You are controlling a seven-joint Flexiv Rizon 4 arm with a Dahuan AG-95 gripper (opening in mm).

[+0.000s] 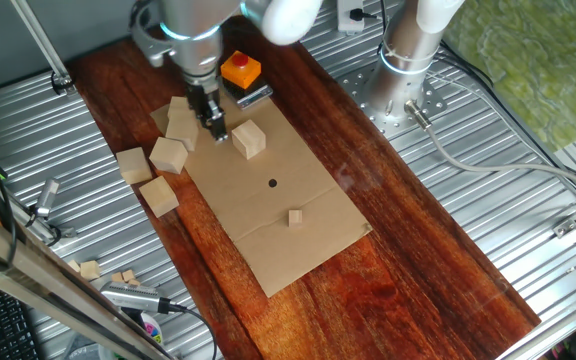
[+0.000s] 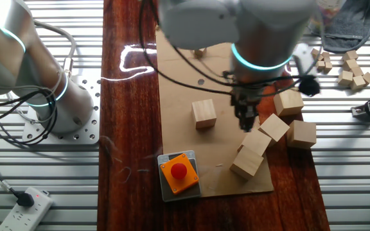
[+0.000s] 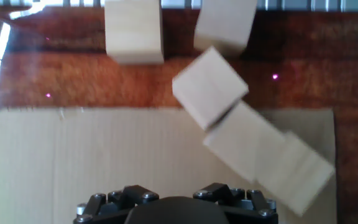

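Observation:
In exterior view 1 my gripper hangs over the far part of the cardboard sheet, between a single wooden cube and a group of wooden blocks. Whether it is open or shut is hard to make out, and no block shows in it. That group includes a block lying on the cardboard, one at its edge and two on the dark wood, one of them nearer. From the wrist view, the blocks lie ahead of the finger linkages; the fingertips are not clearly visible.
An orange box with a red button sits at the cardboard's corner. A small cube lies near the other end, past a black dot. Several small blocks rest off the board. Bare wood is clear on the right.

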